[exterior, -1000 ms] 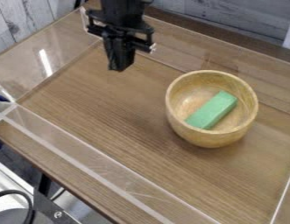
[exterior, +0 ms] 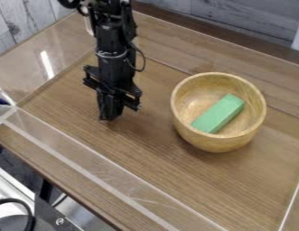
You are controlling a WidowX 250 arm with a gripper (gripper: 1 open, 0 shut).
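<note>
My black arm comes down from the top centre-left, and its gripper (exterior: pixel 112 112) is low over the wooden table (exterior: pixel 176 194), left of a tan bowl (exterior: pixel 202 142). The gripper looks shut, with nothing visible between its fingers, though they are small and dark. A green block (exterior: pixel 218 115) lies inside the bowl.
The table is clear in front of the gripper and between it and the left edge. A white object (exterior: pixel 88 24) is partly hidden behind the arm at the top left. Black cables lie at the lower left corner.
My arm has come toward the camera and down, from the back of the table to left of the bowl. The bowl and green block have not visibly moved.
</note>
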